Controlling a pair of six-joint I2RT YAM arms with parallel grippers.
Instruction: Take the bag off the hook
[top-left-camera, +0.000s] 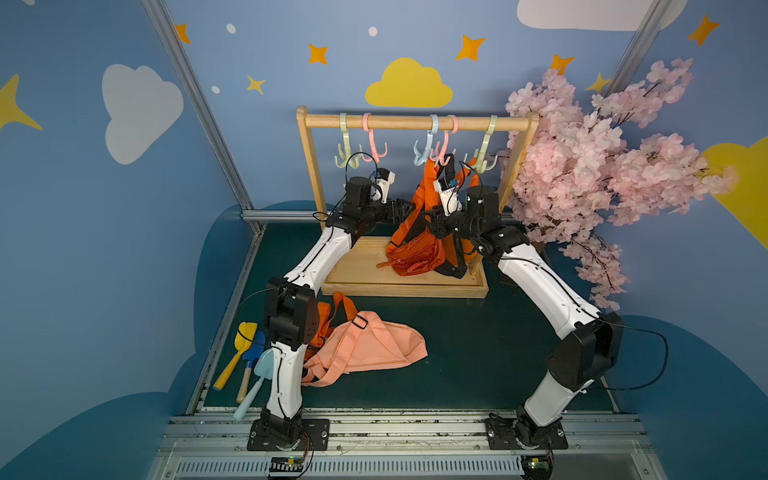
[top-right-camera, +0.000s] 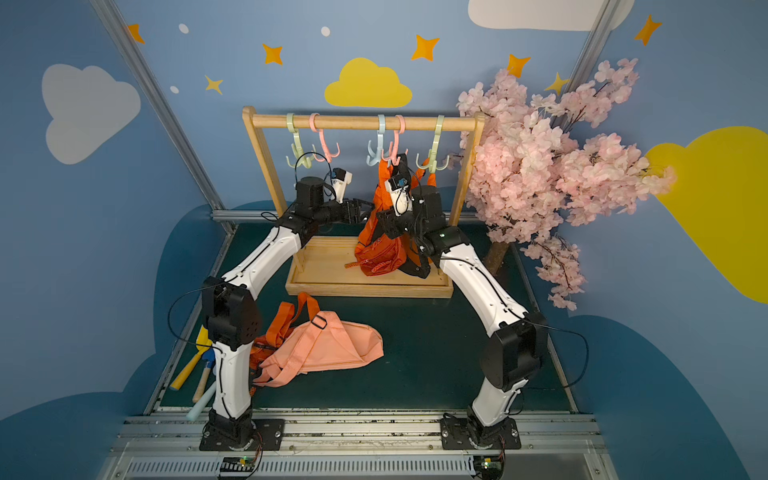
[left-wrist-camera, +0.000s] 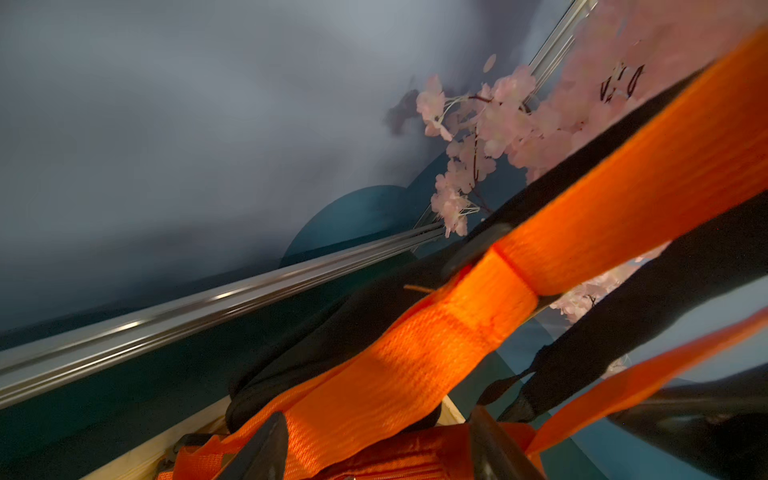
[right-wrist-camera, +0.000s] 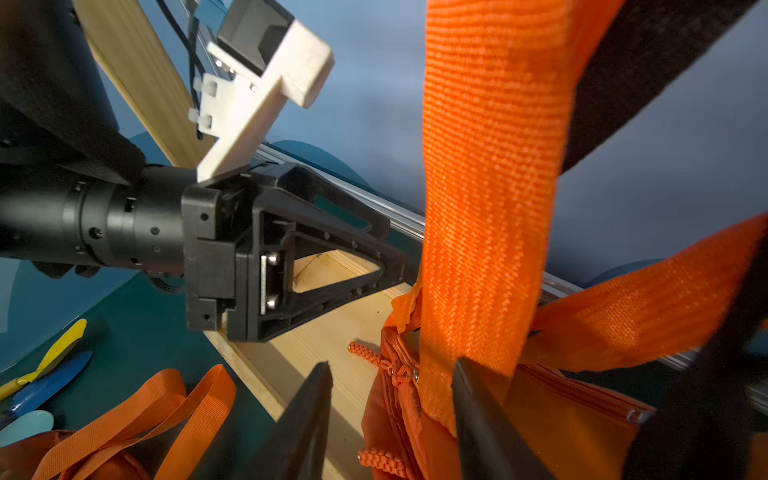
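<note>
An orange bag (top-left-camera: 416, 254) hangs by its orange and black straps at the right part of the wooden rack, its body low over the rack's tray. In the left wrist view a wide orange strap (left-wrist-camera: 416, 352) crosses between the fingers of my left gripper, which is part open. My right gripper stands open in front of the bag, with an orange strap (right-wrist-camera: 488, 200) running down by its right finger. Neither gripper visibly pinches the strap. Where the straps meet the hooks (top-left-camera: 482, 152) is partly hidden behind my right arm.
The rack's bar (top-left-camera: 416, 121) carries several coloured hooks. A peach bag (top-left-camera: 376, 344) and another orange bag lie on the green table at the front left, near some utensils (top-left-camera: 244, 344). Pink blossom (top-left-camera: 584, 160) crowds the right side. The table's front right is clear.
</note>
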